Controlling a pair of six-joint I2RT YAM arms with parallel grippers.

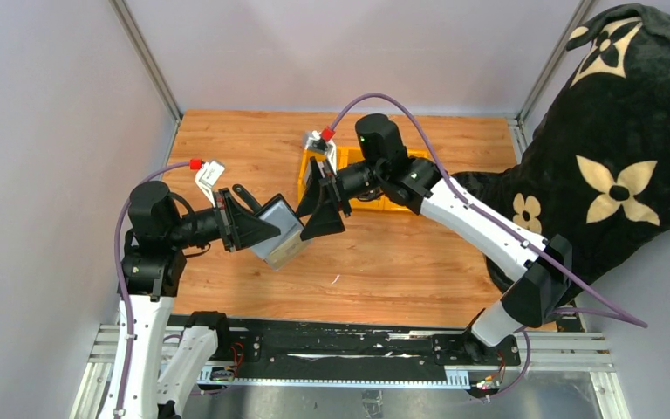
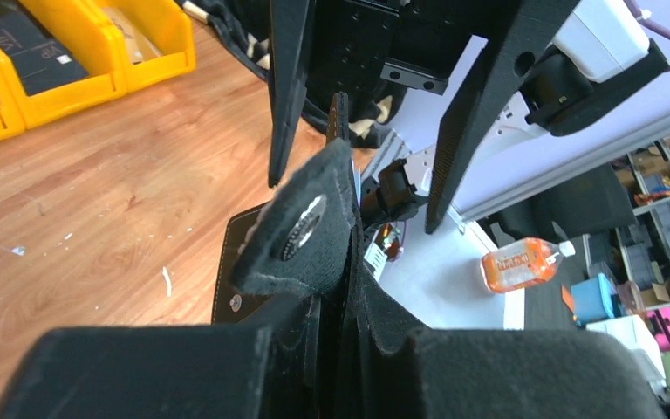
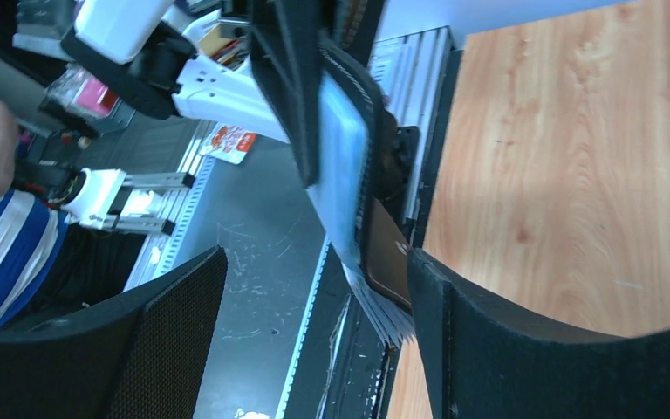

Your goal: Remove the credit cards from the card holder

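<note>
A dark card holder (image 1: 281, 227) with clear sleeves hangs tilted above the left part of the table. My left gripper (image 1: 263, 234) is shut on its upper part. In the left wrist view, a grey flap with a snap and a dark leather cover (image 2: 242, 240) stick out from between the fingers. My right gripper (image 1: 302, 225) stands open at the holder's right side. Its fingers (image 2: 290, 96) show on both sides of the holder in the left wrist view, apart from it. In the right wrist view, the fanned sleeve edges (image 3: 375, 305) point down between the open fingers.
A yellow three-compartment bin (image 1: 375, 206) stands at the back of the table, partly hidden by my right arm; a dark box (image 2: 30, 44) lies in one compartment. The front of the table (image 1: 358, 279) is clear apart from small scraps.
</note>
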